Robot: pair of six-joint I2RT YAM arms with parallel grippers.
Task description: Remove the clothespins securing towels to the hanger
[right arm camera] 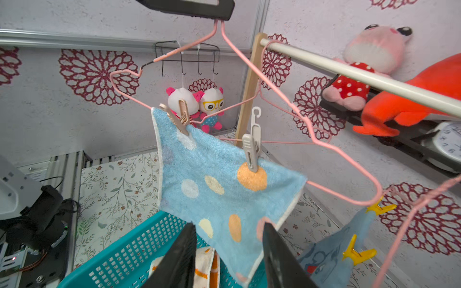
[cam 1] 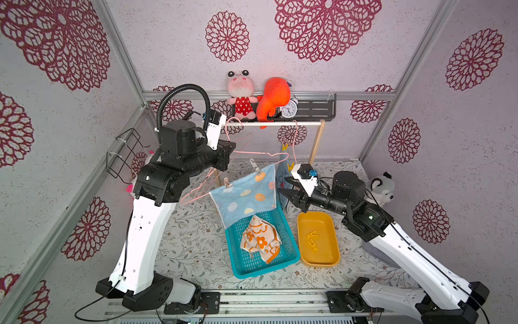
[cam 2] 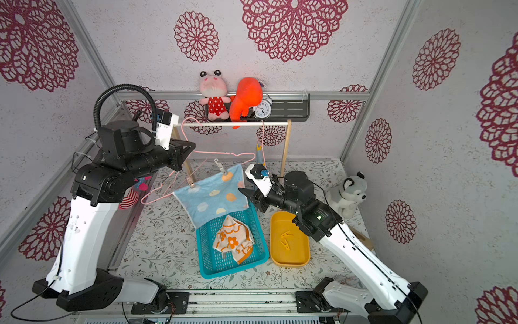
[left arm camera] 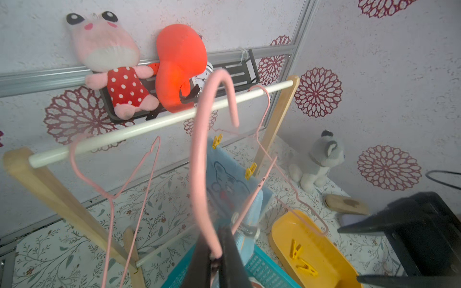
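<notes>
My left gripper is shut on the pink hanger just below its hook, holding it off the rack. A light-blue dotted towel hangs from the hanger's bottom bar by two clothespins: a beige left clothespin and a beige right clothespin. My right gripper stands open at the towel's right side, its two fingers apart and nothing gripped; in the right wrist view the towel's lower part shows between and beyond them.
A teal basket with an orange-patterned towel lies below. The yellow tray on the right holds yellow clothespins. Behind, another blue towel hangs on the rack with yellow clothespins.
</notes>
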